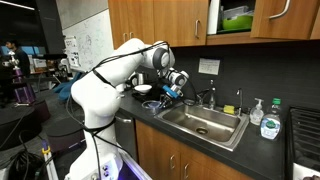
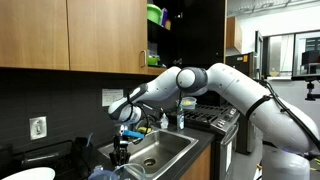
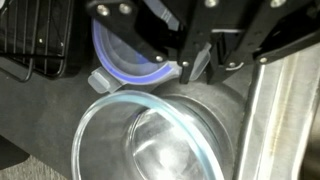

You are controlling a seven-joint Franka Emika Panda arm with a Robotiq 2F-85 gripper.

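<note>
A round clear glass bowl (image 3: 88,145) stands on the dark counter beside the sink in the wrist view. Close behind it lies a round lid with a blue ring (image 3: 108,50), partly covered by my gripper. The black fingers are part open with a narrow gap, above the lid's edge and the bowl's far rim. Whether they touch either one cannot be told. From the side, my gripper (image 2: 120,152) points down over the glassware, which is small and partly hidden there.
The steel sink (image 1: 205,122) lies right of the glassware, its rim close to the gripper. A black wire rack (image 3: 35,35) occupies the other side. The faucet (image 1: 211,98) rises behind the sink, with soap bottles (image 1: 271,120) farther right.
</note>
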